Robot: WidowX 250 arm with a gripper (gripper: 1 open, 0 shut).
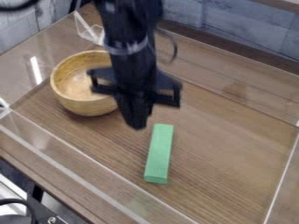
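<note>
My dark gripper (139, 112) is in the upper middle of the camera view, pointing down over the table, shut, with nothing visible between its fingers. A green bar (159, 153) lies on the wooden table below and a little right of it. A tan bowl (77, 87) sits at the left, partly behind the gripper and arm.
The wooden table (233, 149) is clear to the right of the green bar. A wall (233, 39) runs along the back. A dark cable (14, 210) shows at the lower left corner.
</note>
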